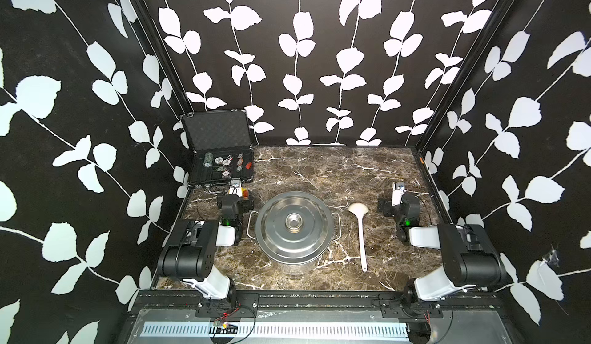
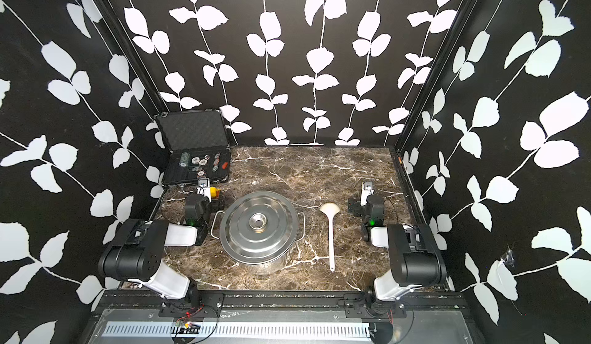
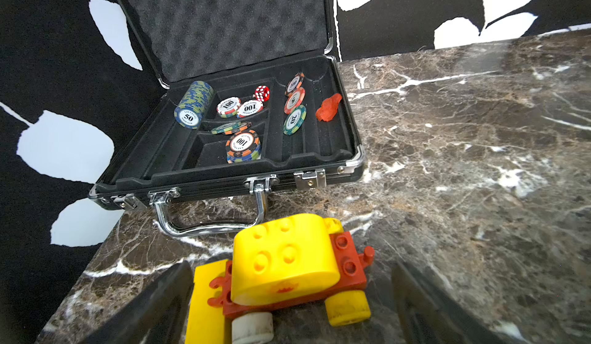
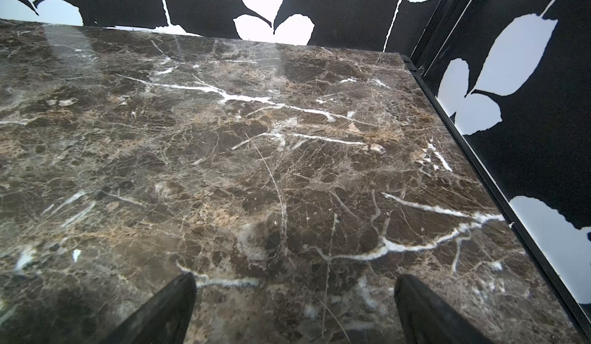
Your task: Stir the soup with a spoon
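A steel pot stands at the middle front of the table, its shiny lid (image 1: 295,227) on top, so whatever is inside is hidden. To the right of the pot lies a white ladle-like spoon (image 1: 361,239), bowl toward the back and handle toward the front edge. My left gripper is open, left of the pot, with a yellow and red toy vehicle (image 3: 286,264) in view ahead between its spread fingers; it is not gripped. Right of the spoon, my right gripper stands open over bare marble, nothing between its fingers.
An open black case (image 1: 221,165) with poker chips and dice stands at the back left, its metal handle (image 3: 209,227) facing forward. The pot has a wire handle (image 1: 250,226) on its left side. Back middle and back right of the marble table (image 1: 344,165) are clear.
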